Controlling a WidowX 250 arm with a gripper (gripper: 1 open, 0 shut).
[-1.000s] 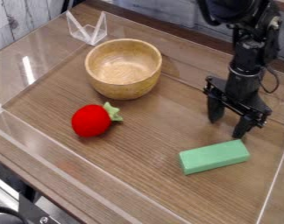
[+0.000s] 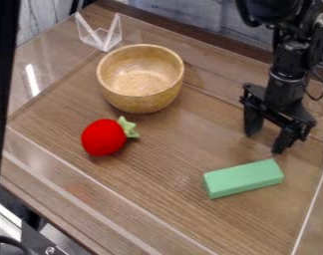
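My black gripper (image 2: pixel 275 124) hangs low over the right side of the wooden table, its fingers pointing down; whether it is open or shut is unclear. A green block (image 2: pixel 243 178) lies in front of it, apart from it. A red tomato-like object (image 2: pixel 103 139) with green leaves lies on the left, and a tan bowl (image 2: pixel 141 76) stands behind that.
A small clear wire-like object (image 2: pixel 101 30) sits at the back left. The middle of the table (image 2: pixel 180 125) and its front left are clear. A wall edge runs along the back.
My gripper has shifted very slightly up and back, away from the green block. The objects on the table look unchanged.
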